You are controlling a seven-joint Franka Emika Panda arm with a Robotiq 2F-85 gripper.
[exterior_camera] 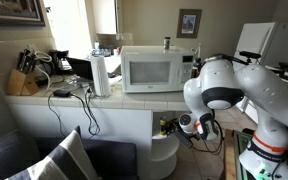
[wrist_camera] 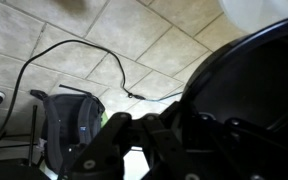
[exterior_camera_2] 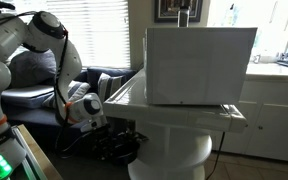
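Note:
My gripper is at the bottom of the wrist view, shut on the rim of a dark round vessel, like a pan or bowl. The vessel (wrist_camera: 249,90) fills the right side of that view; its inside is black and its full shape is cut off. In exterior view 1 the gripper hangs low beside the round-tiered white shelf (exterior_camera: 165,150), too small and dark there to make out its fingers. Exterior view 2 shows a dark shape (exterior_camera_2: 121,147) at the arm's end, partly lost in shadow.
A white microwave (exterior_camera: 159,70) stands on the counter above. Below lies a tiled floor (wrist_camera: 134,35) crossed by a black cable (wrist_camera: 79,42), with a dark backpack (wrist_camera: 72,130) on it. A grey couch (exterior_camera: 99,158) is at the left in exterior view 1.

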